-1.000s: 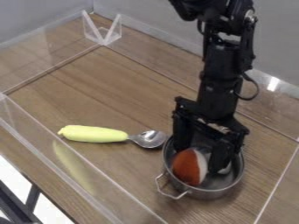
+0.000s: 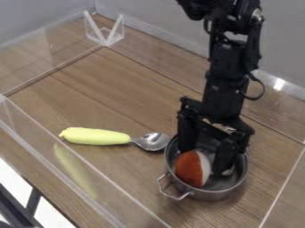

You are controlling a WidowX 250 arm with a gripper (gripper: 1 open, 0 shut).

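Note:
The black robot arm comes down from the top of the view, its gripper (image 2: 215, 134) open and lowered into a metal pot (image 2: 209, 189) on the right of the wooden table. An orange and white object (image 2: 191, 167) lies inside the pot, beneath the gripper. The dark fingers partly hide the pot's inside, and I cannot tell whether they touch the object.
A metal spoon with a pale yellow corn-like handle (image 2: 95, 136) lies left of the pot. A clear holder (image 2: 105, 32) stands at the back left. The table's upper left is otherwise clear. Transparent panels run along the near left edge.
The arm and gripper have shifted only very slightly over the pot. The other things stay where they were.

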